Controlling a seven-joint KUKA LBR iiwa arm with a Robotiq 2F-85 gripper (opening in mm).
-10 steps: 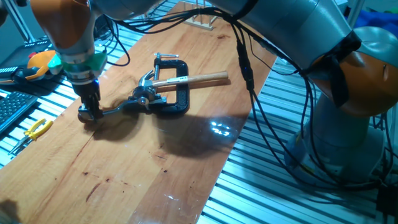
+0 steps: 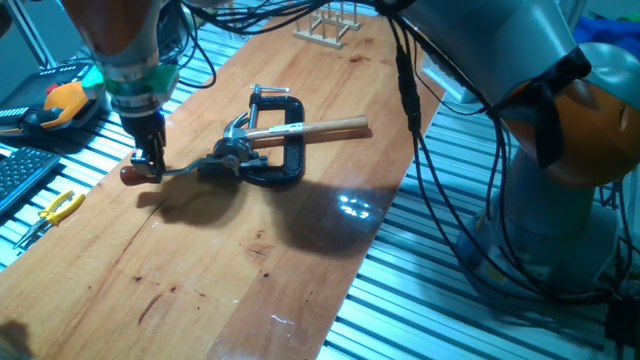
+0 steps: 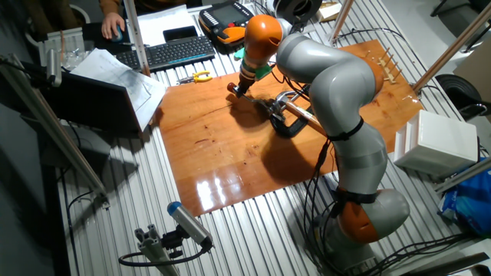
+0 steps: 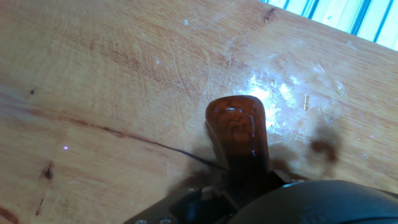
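Note:
A brown, glossy wooden handle (image 4: pixel 236 124) juts out from between the dark fingers in the wrist view. In exterior view 1 my gripper (image 2: pixel 148 168) points down and is shut on this handle, whose rounded end shows to the left. A thin bent metal rod (image 2: pixel 182 170) runs from the handle to a dark mechanism (image 2: pixel 230 160) near the middle of the board. Beside that mechanism lies a black C-clamp (image 2: pixel 292 150). A hammer (image 2: pixel 330 126) with a wooden shaft rests across the clamp. The finger pads themselves are mostly hidden.
Yellow-handled pliers (image 2: pixel 62 207) and a keyboard (image 2: pixel 22 180) lie off the board's left side. A small wooden rack (image 2: pixel 325 28) stands at the far end. The near part of the wooden board is clear.
The handle's end has risen slightly in exterior view 1, away from the camera, and my gripper has shifted with it. Clamp and hammer look unmoved.

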